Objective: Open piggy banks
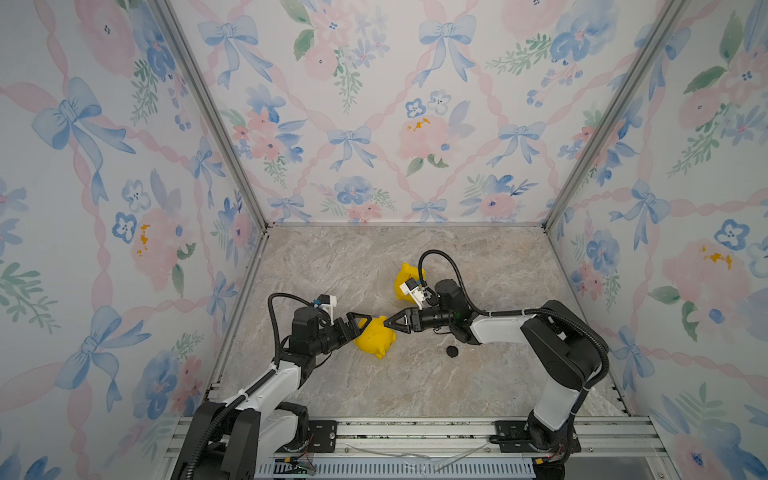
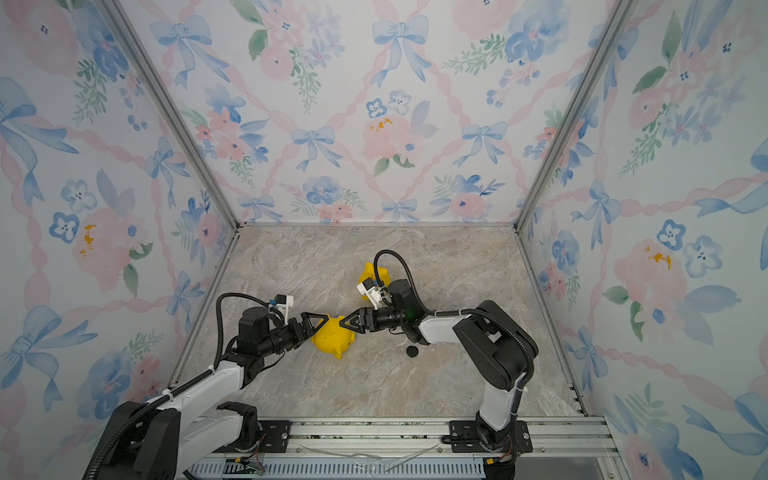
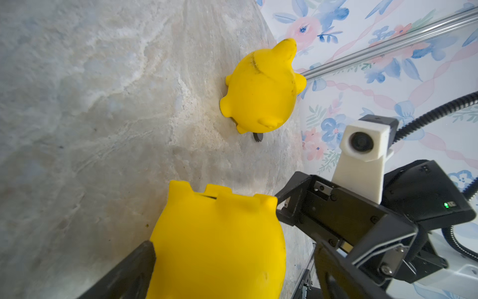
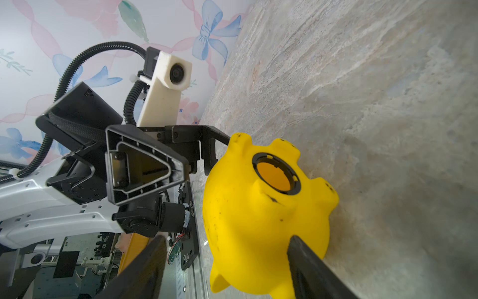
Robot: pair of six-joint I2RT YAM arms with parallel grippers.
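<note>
The near yellow piggy bank (image 1: 376,339) stands between both grippers. My left gripper is open, its fingers either side of the bank's body; the left finger (image 3: 132,271) overlaps its edge, while a gap shows by the other. At the bank's right, my right gripper is part open, one finger (image 4: 311,271) overlapping the body in its wrist view; contact there is unclear. A black-ringed hole (image 4: 297,185) in this bank is uncovered. The second yellow piggy bank (image 3: 261,87) stands farther back, partly behind the right arm in the top views.
A round black plug (image 1: 452,351) lies on the floor below the right arm. The floor (image 1: 320,264) is bare toward the back left. Patterned walls (image 1: 400,96) enclose the space.
</note>
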